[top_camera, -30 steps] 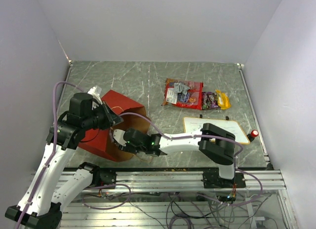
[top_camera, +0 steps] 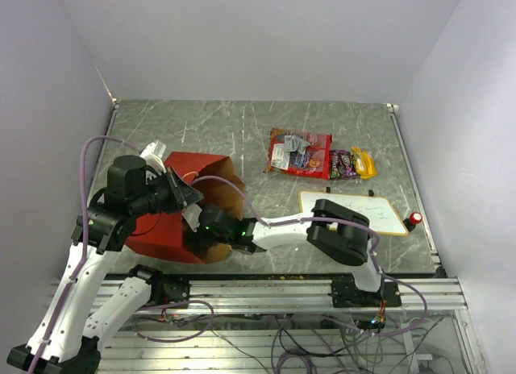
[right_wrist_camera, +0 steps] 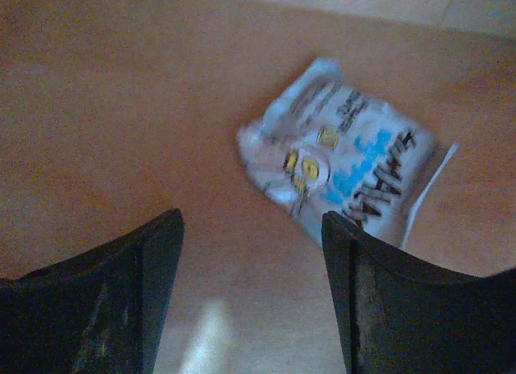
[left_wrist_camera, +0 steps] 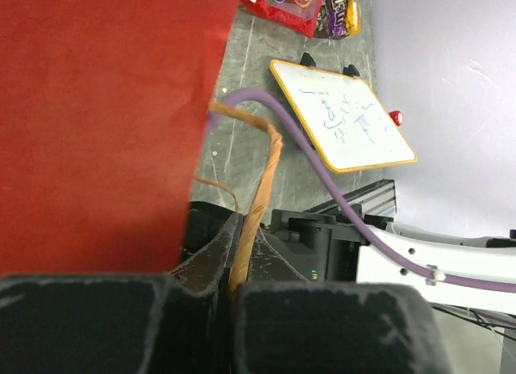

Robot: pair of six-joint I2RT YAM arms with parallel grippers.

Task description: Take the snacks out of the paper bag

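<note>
The red paper bag (top_camera: 161,243) lies on its side at the left, its brown interior facing right. My left gripper (top_camera: 190,195) is shut on its twisted handle (left_wrist_camera: 262,180), which runs up between the fingers in the left wrist view. My right gripper is inside the bag, open, with a small white snack packet (right_wrist_camera: 355,164) lying just beyond its fingertips on the brown paper. Outside, a red snack bag (top_camera: 282,156), a purple packet (top_camera: 341,164) and a yellow packet (top_camera: 363,164) lie at the back right.
A whiteboard (top_camera: 355,209) lies right of the bag, partly under the right arm. A red-capped object (top_camera: 414,219) stands at the right edge. The back middle of the marble table (top_camera: 210,124) is clear.
My right gripper has shifted slightly within the bag, and the bag's opening has moved a little with it. The left arm is almost still, holding the handle.
</note>
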